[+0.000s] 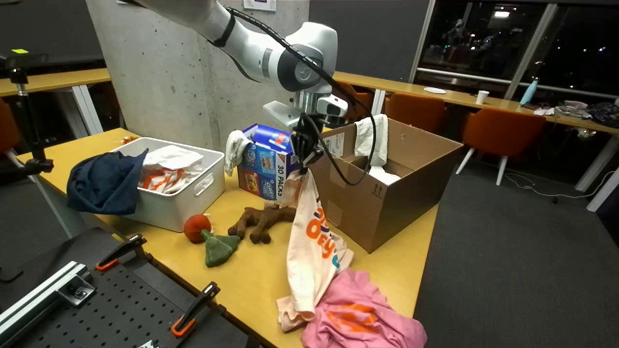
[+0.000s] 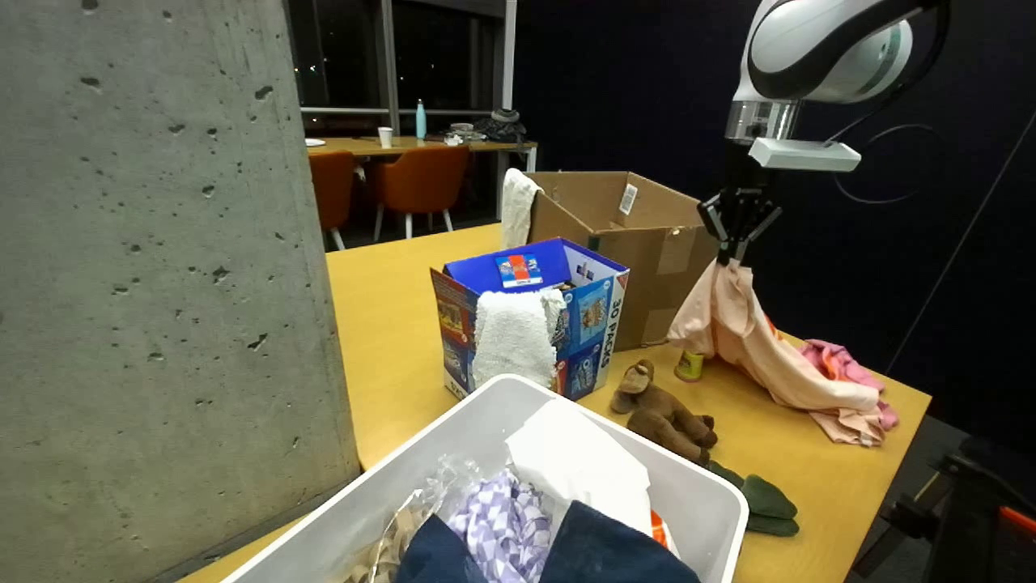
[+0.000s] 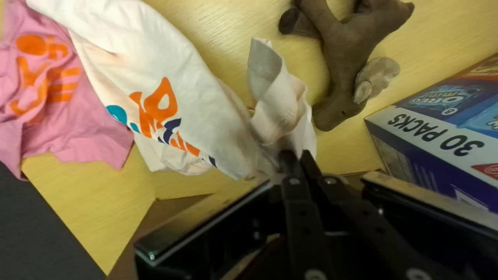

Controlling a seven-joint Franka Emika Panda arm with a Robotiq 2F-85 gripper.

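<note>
My gripper is shut on a pale peach cloth (image 3: 205, 107) with orange and blue lettering. In exterior view 1 the cloth (image 1: 310, 243) hangs from the fingertips down to the table, its lower end touching a pink cloth (image 1: 365, 313) with an orange print. Exterior view 2 shows the gripper (image 2: 728, 261) raised above the table, with the cloth (image 2: 767, 350) slanting down to the right. A brown plush animal (image 3: 345, 51) lies beside the hanging cloth, apart from the gripper.
Behind the cloth stands an open cardboard box (image 1: 354, 209) with a white towel (image 1: 377, 139) over its edge. A blue snack box (image 1: 270, 162) and a white bin (image 1: 168, 209) full of fabrics stand left. A green plush piece (image 1: 219, 249) and a small can (image 2: 689, 365) are on the table.
</note>
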